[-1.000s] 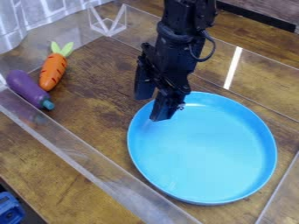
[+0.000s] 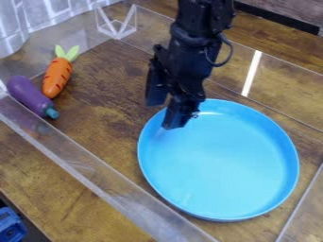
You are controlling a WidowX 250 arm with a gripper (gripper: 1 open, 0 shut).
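Observation:
My black gripper (image 2: 169, 102) hangs over the back left rim of a large blue plate (image 2: 217, 163), its two fingers pointing down. I cannot tell whether it is open or shut, or whether anything is between the fingers. An orange toy carrot (image 2: 59, 74) with a green top lies on the wooden surface at the upper left. Below it lies a purple toy eggplant (image 2: 28, 95), apart from the gripper.
A clear plastic wall (image 2: 76, 170) runs along the left side. A blue object (image 2: 8, 225) shows at the bottom left corner. Bare wood (image 2: 108, 113) lies between the toys and the plate, and behind the plate on the right.

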